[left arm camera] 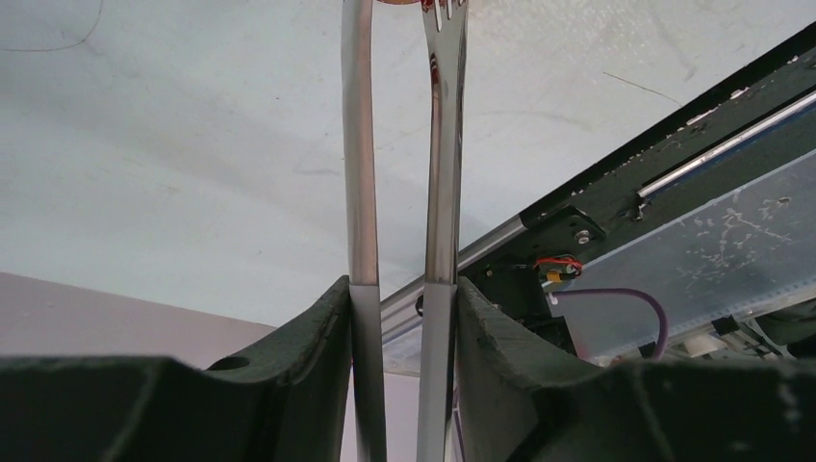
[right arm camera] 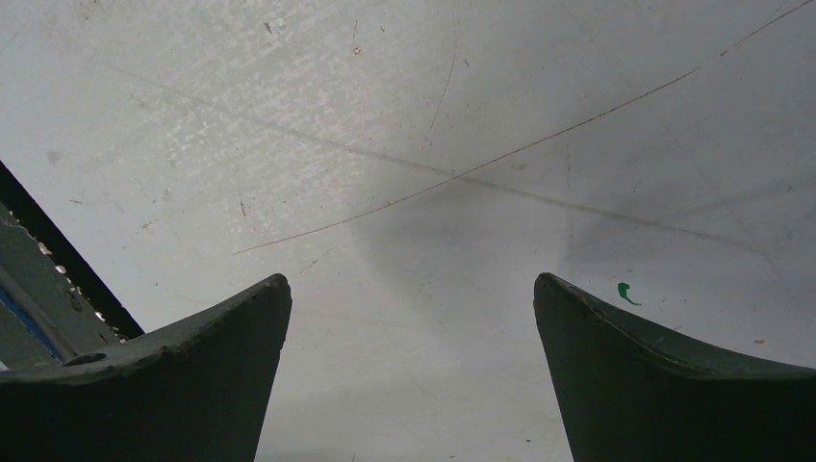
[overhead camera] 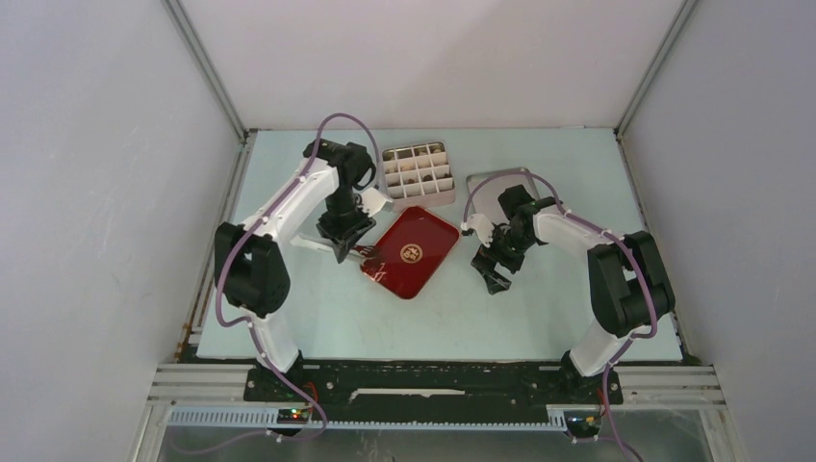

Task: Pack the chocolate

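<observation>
My left gripper (overhead camera: 364, 252) is just left of a red tray (overhead camera: 421, 269) with a gold emblem. It carries long metal utensils with forked tips, their prongs (left arm camera: 446, 12) close together; a small reddish piece shows at the very top of the left wrist view, unclear what. The compartment box (overhead camera: 417, 171) with small brownish pieces stands behind the tray. My right gripper (overhead camera: 491, 274) is right of the tray, open, with only bare table between its fingers in the right wrist view.
A grey tray (overhead camera: 497, 190) lies at back right, partly under the right arm. The table front is clear.
</observation>
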